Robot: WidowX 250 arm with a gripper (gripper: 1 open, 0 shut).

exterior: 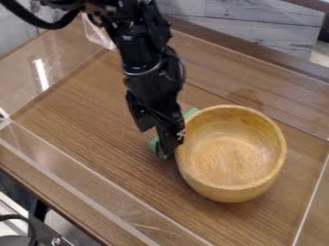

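My black gripper (pixel 157 133) points down at the middle of the view, fingers apart, just left of a wooden bowl (pixel 238 144). A green object (pixel 189 116) is partly hidden behind it and lies against the bowl's left side. I cannot make out anything held between the fingers.
The wooden table (pixel 77 163) is clear on the left and in the foreground. A pale panelled wall stands at the back, with a small white object at the top left. A black cable lies at the bottom left corner.
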